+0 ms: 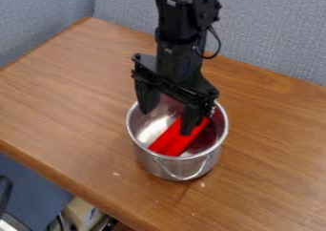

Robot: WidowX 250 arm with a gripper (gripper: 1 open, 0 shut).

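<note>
My black gripper [171,101] hangs over a silver metal pot [178,166], its open fingers reaching down inside the rim on the left and right. In the pot lies a long red object [171,141], tilted diagonally and partly hidden under the right finger. Whether either finger touches it is unclear.
The wooden table [64,92] is clear to the left and right of the pot. A grey padded wall [280,34] runs along the back. Beyond the table's lower left edge are a blue-grey surface and some dark items.
</note>
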